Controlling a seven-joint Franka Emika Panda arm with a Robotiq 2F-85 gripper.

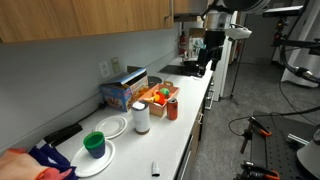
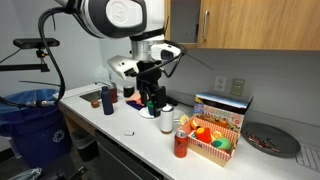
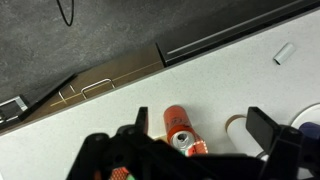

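Note:
My gripper is open, its two dark fingers wide apart at the lower part of the wrist view. It hangs well above the counter [image 1: 140, 165], and no object shows held in it. In the wrist view a red can [image 3: 178, 122] with a silver top appears between the fingers, below them. Beside the right finger is a white canister [image 3: 238, 130]. The same red can [image 2: 181, 145] and white canister [image 2: 167, 121] stand upright near an orange basket [image 2: 222, 155] of coloured toy food.
A green cup [image 1: 95, 144] sits on a white plate [image 1: 82, 165], with another white plate [image 1: 111, 126] behind. A small white cylinder [image 1: 155, 169] lies near the counter's front edge. A cardboard box [image 1: 124, 90] is against the wall; a dark round pan [image 2: 270, 144] lies beyond the basket.

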